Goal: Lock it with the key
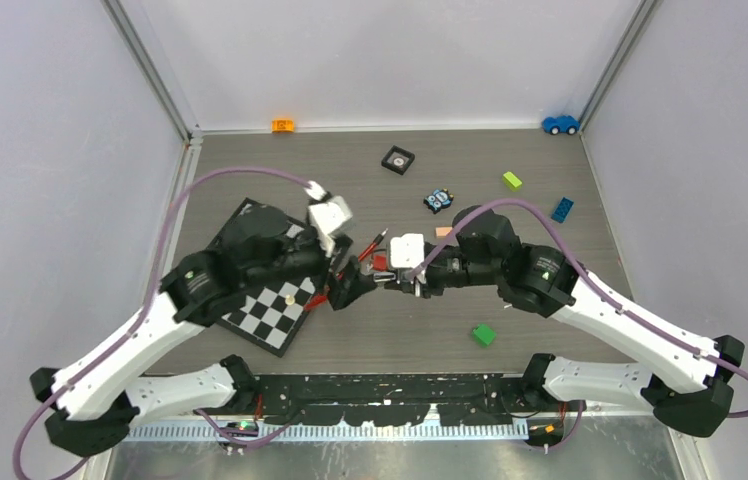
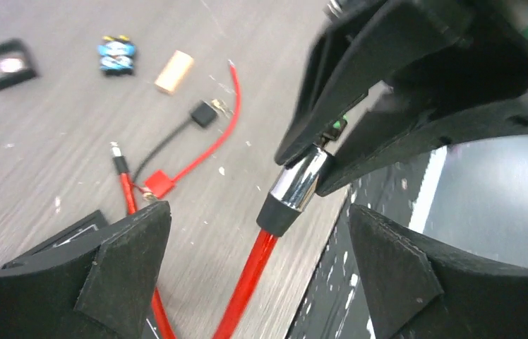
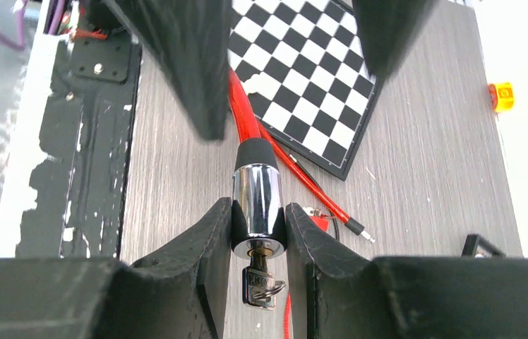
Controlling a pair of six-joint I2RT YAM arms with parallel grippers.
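Note:
Held upright-tilted in my right gripper is the silver lock barrel [image 2: 302, 176], with a black collar and a red cable [image 2: 246, 282] running from it. From the barrel's end sticks a small metal key with a ring [image 3: 260, 282]. My left gripper is open, its fingers [image 2: 123, 261] standing apart either side of the cable, touching nothing visible. In the top view the two grippers are close together. The cable's other end, a metal pin tip [image 3: 363, 233], lies on the table.
On the table lie a red tag with strap [image 2: 160, 183], a black square piece on a cord [image 2: 203, 114] and a small wooden block [image 2: 174, 72]. A chessboard [image 3: 303, 78] occupies the left side. A green block [image 1: 483, 334] sits front right; the right side is mostly free.

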